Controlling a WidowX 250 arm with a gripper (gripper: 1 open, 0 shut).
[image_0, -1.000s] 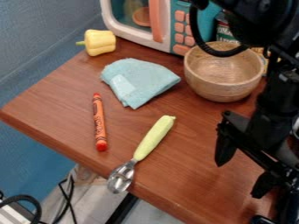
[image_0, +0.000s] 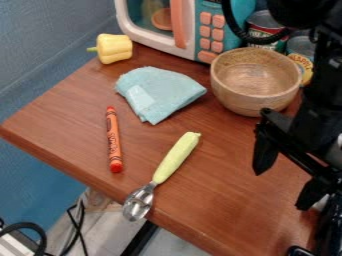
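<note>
My black gripper (image_0: 278, 150) hangs over the right side of the wooden table, its fingers pointing down, right of the spoon with a pale yellow handle (image_0: 175, 158). Whether it is open or shut is unclear. An orange crayon (image_0: 114, 138) lies left of the spoon. A folded light blue cloth (image_0: 159, 92) lies behind them. A wooden bowl (image_0: 254, 86) stands at the back right, just behind my gripper.
A toy microwave (image_0: 187, 25) stands at the back, with a yellow pepper (image_0: 112, 48) to its left and cans (image_0: 297, 48) to its right. Bare table (image_0: 227, 210) lies at the front right.
My arm and gripper have shifted slightly to the right and upward, uncovering more of the cans behind the bowl. The objects on the table have not moved.
</note>
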